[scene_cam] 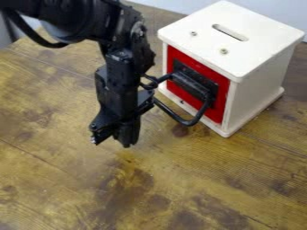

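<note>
A white wooden box (256, 67) with a slot and bolts on top stands at the upper right. Its red front panel (214, 112) carries a black fitting with a looped black handle or bar reaching out to the left. My black gripper (111, 137) hangs low over the floor-like wooden surface, left of the box, pointing down. It looks shut, with nothing visible between its fingers. Whether the looped bar touches the arm is unclear.
The wooden surface (120, 193) is clear in the foreground and to the left. A pale wall or edge shows at the top behind it.
</note>
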